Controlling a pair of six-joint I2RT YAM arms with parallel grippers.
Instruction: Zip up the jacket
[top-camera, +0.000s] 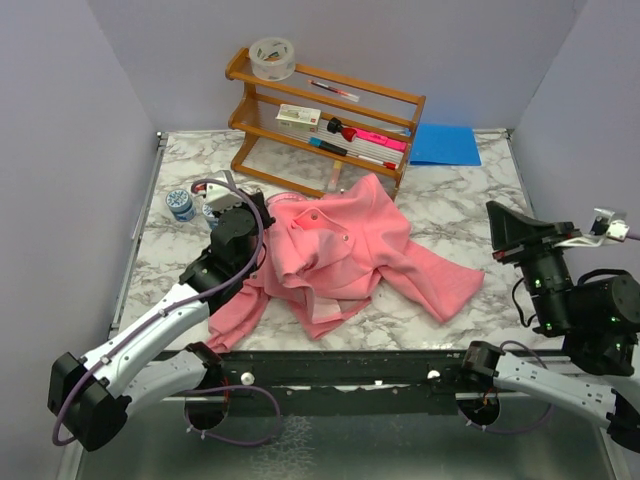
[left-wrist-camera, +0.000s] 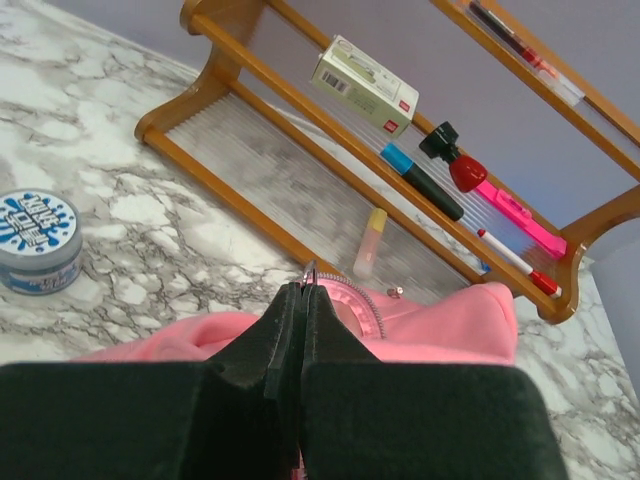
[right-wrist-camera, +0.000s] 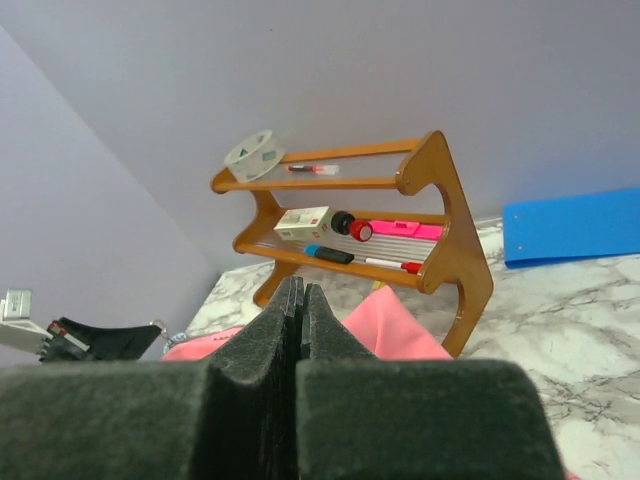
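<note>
The pink jacket (top-camera: 340, 260) lies bunched in the middle of the marble table, its sleeves spread toward the lower left and the right. My left gripper (top-camera: 264, 216) is at the jacket's upper left edge; in the left wrist view it is shut, with a thin metal piece at its fingertips and the zipper teeth (left-wrist-camera: 370, 310) just beside it. My right gripper (top-camera: 495, 230) is raised at the right, away from the jacket, shut with nothing visible between its fingers; in the right wrist view the jacket (right-wrist-camera: 390, 330) is beyond it.
A wooden rack (top-camera: 240, 150) with markers, a box and tape stands at the back. Two blue-lidded jars (left-wrist-camera: 38, 240) are at the left, one partly hidden by my left arm. A blue folder (top-camera: 445, 145) lies at the back right. Bare table is free at the right.
</note>
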